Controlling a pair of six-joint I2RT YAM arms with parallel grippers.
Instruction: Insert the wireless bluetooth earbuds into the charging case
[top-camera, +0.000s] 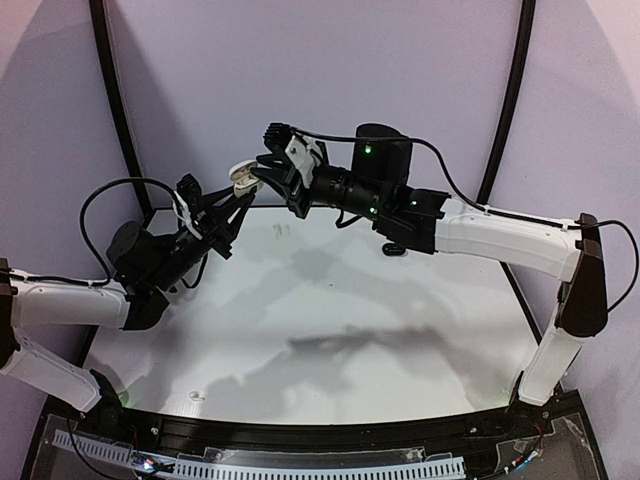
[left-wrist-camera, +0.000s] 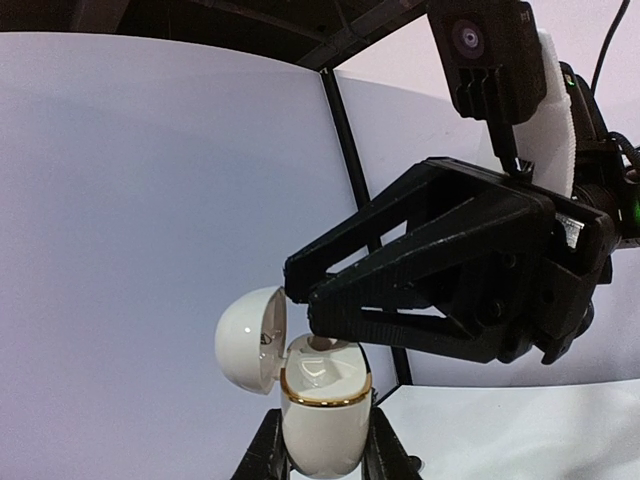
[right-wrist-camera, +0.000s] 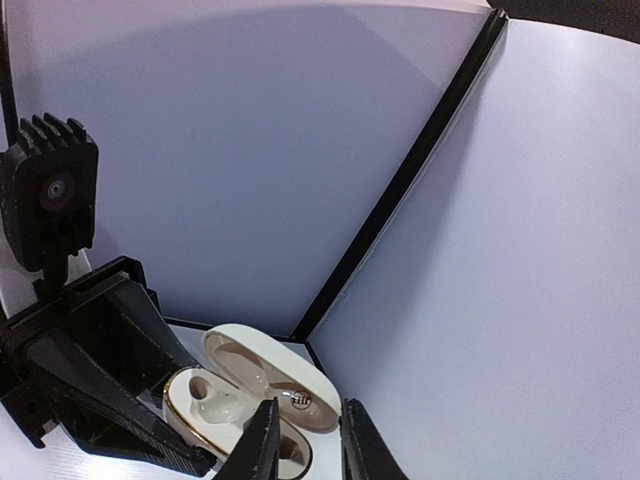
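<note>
The white charging case (top-camera: 245, 178) is held up at the back centre-left, lid hinged open, with my left gripper (top-camera: 239, 193) shut on its body (left-wrist-camera: 322, 435). My right gripper (top-camera: 262, 172) is right over the case's open top; in the left wrist view its fingertips cover part of the cavities. In the right wrist view the case (right-wrist-camera: 200, 410) shows an empty-looking round cavity at one end; the other end is hidden behind my right fingers (right-wrist-camera: 262, 445), which stand part open. Whether an earbud sits between or beneath them is hard to tell.
A small black object (top-camera: 394, 249) lies at the back right of the white table (top-camera: 330, 360), and a small pale piece (top-camera: 197, 396) at the front left. The middle of the table is clear.
</note>
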